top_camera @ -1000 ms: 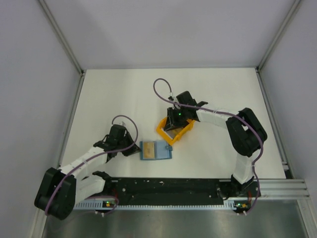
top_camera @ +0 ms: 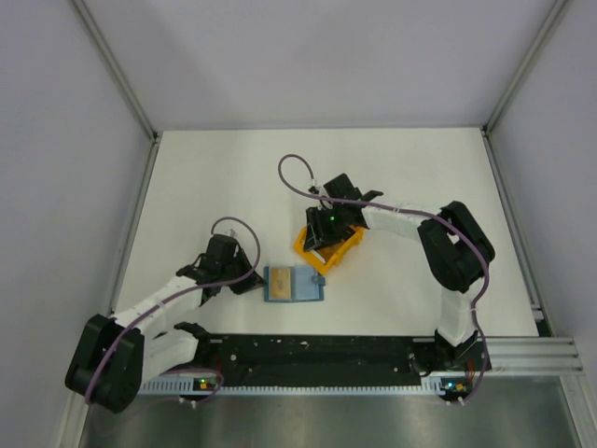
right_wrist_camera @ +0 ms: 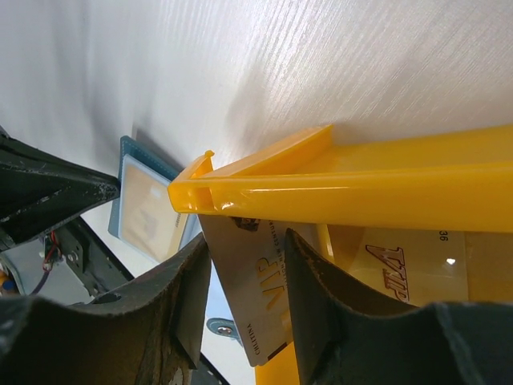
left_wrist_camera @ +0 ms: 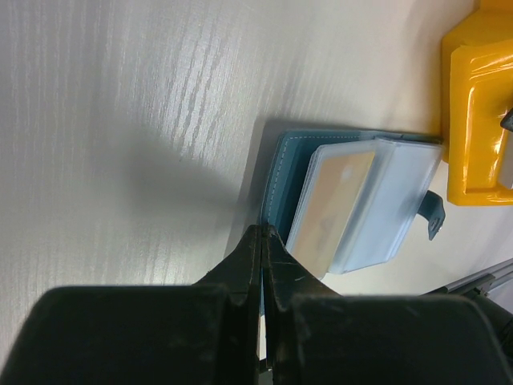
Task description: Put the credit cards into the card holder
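Note:
The blue card holder (top_camera: 309, 285) lies unfolded on the table, a gold card (left_wrist_camera: 335, 210) in its left half under clear plastic. At its left edge my left gripper is shut, nothing showing between its tips. Up and to the right stands a yellow tray (top_camera: 346, 248) with cards in it. My right gripper reaches into the tray with its fingers apart, one on either side of a dark grey card (right_wrist_camera: 250, 293). Whether they touch its edges I cannot tell. A gold card (right_wrist_camera: 413, 263) lies farther inside the tray.
Close to the holder's right side, the tray's near corner leaves little room between the two. The holder's clasp strap (left_wrist_camera: 433, 212) sticks out on that side. White table (top_camera: 215, 177) lies bare behind and to the left.
My right arm shifted slightly left. The left arm, holder and tray look unmoved.

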